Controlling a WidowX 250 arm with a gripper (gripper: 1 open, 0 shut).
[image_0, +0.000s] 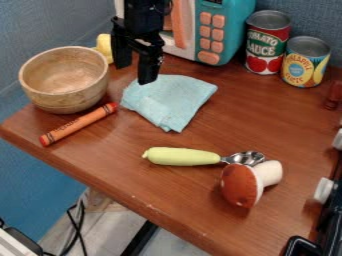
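My black gripper (135, 62) hangs at the top centre-left, above the back edge of a folded light-blue cloth (167, 100), between a wooden bowl (63, 85) and a toy microwave (214, 30). Whether its fingers are open or shut is hard to make out. An orange crayon-like stick (78, 127) lies in front of the bowl. A pale yellow-green handled scoop (181, 156) and a toy mushroom (242, 184) lie at the front.
A tomato sauce can (266, 45) and a yellow-labelled can (306, 66) stand back right. A yellow object (104, 45) is behind the bowl. A black appliance (321, 210) lines the right edge. The middle right is clear.
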